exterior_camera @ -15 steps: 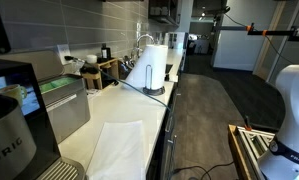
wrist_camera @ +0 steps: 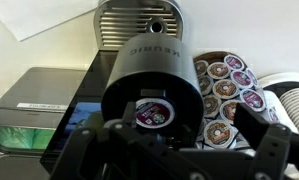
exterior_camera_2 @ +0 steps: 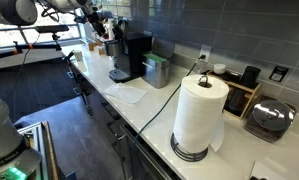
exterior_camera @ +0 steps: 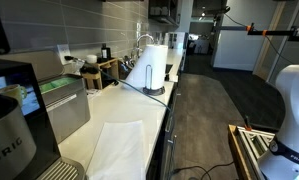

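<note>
Seen from above in the wrist view, a silver Keurig coffee maker point(wrist_camera: 154, 58) has a pod point(wrist_camera: 152, 113) with a purple-and-white lid in its dark round opening. My gripper stands open over the machine, its dark fingers apart on either side of the opening. Nothing is visibly held between them. A round holder of coffee pods point(wrist_camera: 227, 98) is to the right of the machine. In exterior view 1 the coffee maker point(exterior_camera: 11, 142) is cut off by the left edge. Exterior view 2 shows the arm point(exterior_camera_2: 59, 22) reaching over the counter at the far upper left.
A metal drip tray point(wrist_camera: 139, 22) projects from the machine's front. A grey-green box point(exterior_camera: 64, 105) and a white sheet point(exterior_camera: 119, 148) occupy the nearby counter. Farther along stands a paper towel roll point(exterior_camera_2: 200, 110), with a cable point(exterior_camera_2: 159, 110) trailing across the counter.
</note>
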